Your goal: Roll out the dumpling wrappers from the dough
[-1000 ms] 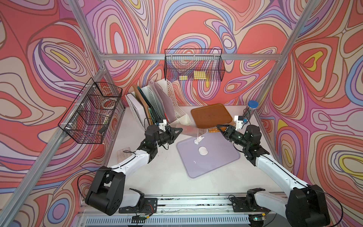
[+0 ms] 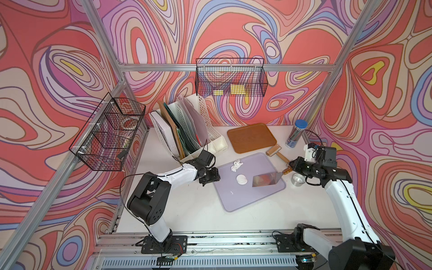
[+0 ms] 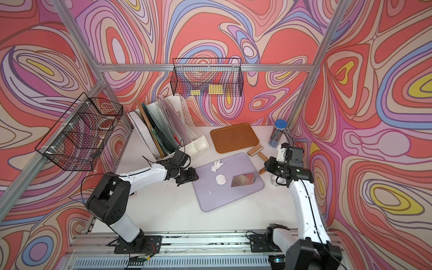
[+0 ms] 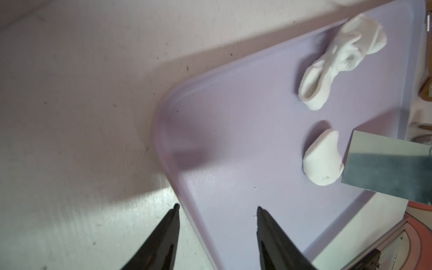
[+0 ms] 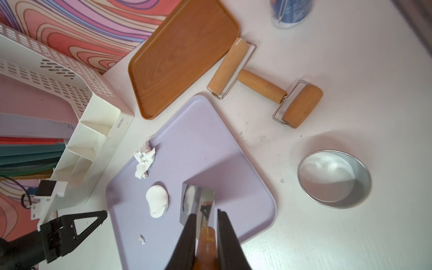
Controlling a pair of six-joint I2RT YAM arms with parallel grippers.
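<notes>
On the lilac board (image 2: 234,202) lie a smooth round lump of dough (image 2: 241,179) and, farther back, a ragged twisted dough piece (image 2: 236,165). My right gripper is shut on the wooden handle (image 5: 206,247) of a broad metal scraper. The scraper's blade (image 2: 265,179) hangs over the board's right part, to the right of the round dough. My left gripper hovers over the board's left edge, fingers apart with nothing between them. A wooden double roller (image 5: 261,85) lies on the table behind and right of the board.
Right of the board stands a round metal cutter (image 5: 335,179) with white in it. A brown tray (image 2: 252,137) lies at the back, beside a white rack (image 2: 216,145) of upright boards. A blue-lidded jar (image 2: 296,133) stands back right. The front table is clear.
The right gripper has carried the scraper back to the right and toward the front, uncovering the ragged dough. The left gripper has come forward and lower, to the board's left edge.
</notes>
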